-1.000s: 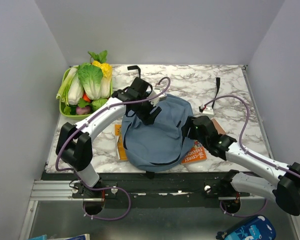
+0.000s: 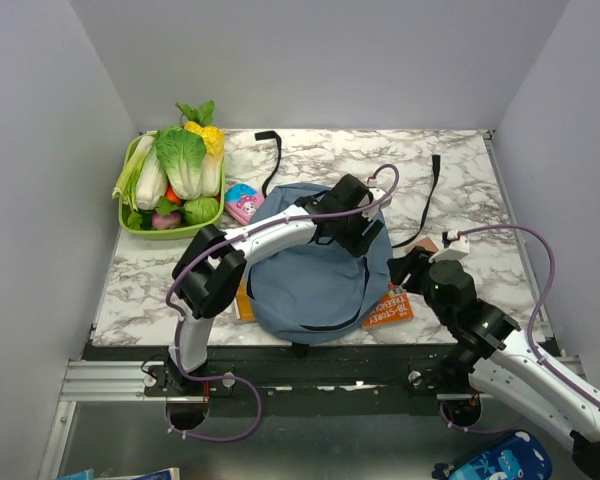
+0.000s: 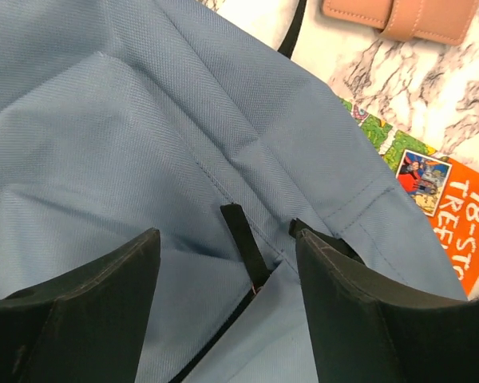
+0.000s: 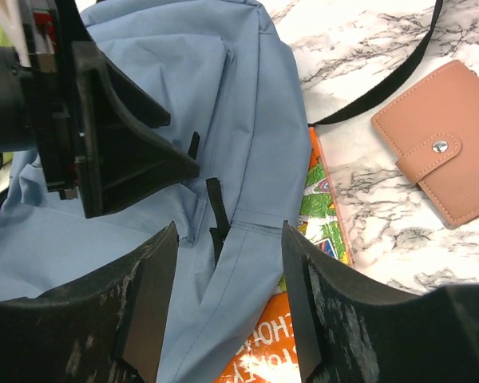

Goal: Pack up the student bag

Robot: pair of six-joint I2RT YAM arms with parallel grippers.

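A blue-grey cloth bag [image 2: 305, 290] lies flat in the middle of the marble table. Over its right side hangs my left gripper [image 2: 358, 248], its fingers apart and nothing between them. The left wrist view has short black pull tabs [image 3: 245, 243] on the bag just beyond the left fingertips. My right gripper [image 2: 398, 278] stands open by the bag's right edge; in the right wrist view the gap between its fingers is empty. An orange book [image 2: 390, 308] sticks out from under the bag's right side. A brown wallet-like case [image 4: 443, 144] rests to the right of the bag.
A green basket [image 2: 170, 233] of vegetables stands at the back left, beside a pink and blue pouch [image 2: 244, 203]. Black straps [image 2: 427, 200] trail behind the bag. A blue pencil case [image 2: 502, 462] is below the front edge. The back right is clear marble.
My left arm has moved right across the bag to its right side. The right arm has drawn back a little to the right, off the bag's edge.
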